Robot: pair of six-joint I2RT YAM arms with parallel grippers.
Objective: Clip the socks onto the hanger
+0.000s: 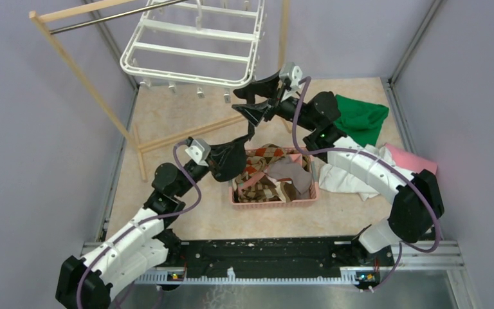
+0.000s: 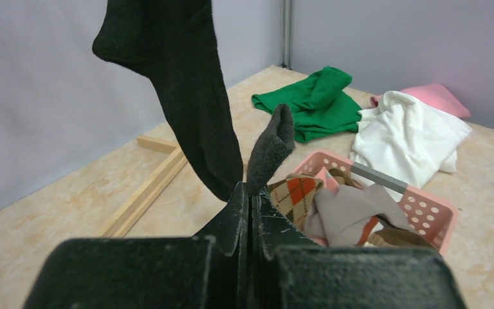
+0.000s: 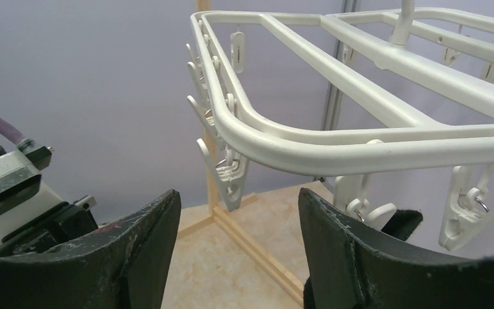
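In the left wrist view my left gripper is shut on a black sock, whose end (image 2: 273,148) pokes up above the fingertips. The bulk of that held sock (image 1: 230,164) dangles over the pink basket's left side. The black sock (image 2: 190,90) reaches up to the hanger's front right corner; its dark top (image 3: 404,225) shows behind a clip (image 3: 363,209). My right gripper is open under the white hanger (image 3: 309,154), level with the corner clips, with no cloth visible between its fingertips.
Below, the pink basket (image 1: 273,204) holds several patterned and grey socks. Green cloth (image 1: 363,119), white cloth (image 1: 344,179) and pink cloth (image 1: 411,159) lie at right. A wooden stand (image 1: 83,80) carries the hanger. Several free clips (image 1: 200,93) line its front edge.
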